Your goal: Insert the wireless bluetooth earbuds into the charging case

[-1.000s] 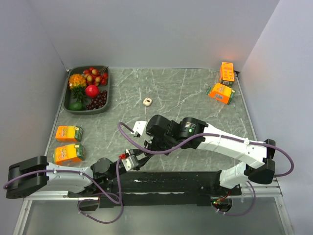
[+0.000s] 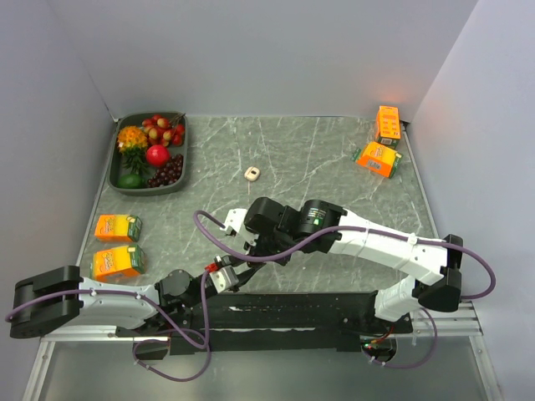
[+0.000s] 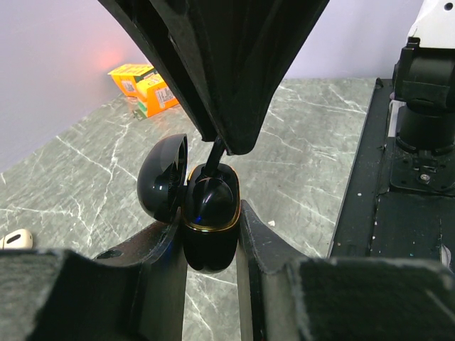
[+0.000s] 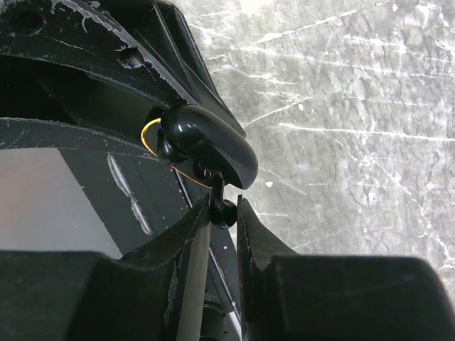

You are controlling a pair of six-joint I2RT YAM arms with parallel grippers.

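A black charging case point(image 3: 210, 227) with a thin gold rim is held by my left gripper, its lid point(image 3: 160, 174) swung open. From above, my right gripper is shut on a black earbud point(image 4: 222, 213), whose stem reaches into the open case. In the right wrist view the case point(image 4: 213, 142) sits just beyond the right fingertips, the earbud between them; whether it is seated cannot be told. In the top view both grippers meet near the front edge of the table, largely hidden by the right arm.
A fruit tray point(image 2: 113, 167) stands back left, orange boxes point(image 2: 117, 228) lie at the left and more point(image 2: 378, 160) at the back right. A small white object point(image 2: 252, 174) lies mid-table. The marble surface around it is clear.
My right arm has shifted slightly toward the left and down in the top view. The left arm stays about where it was.
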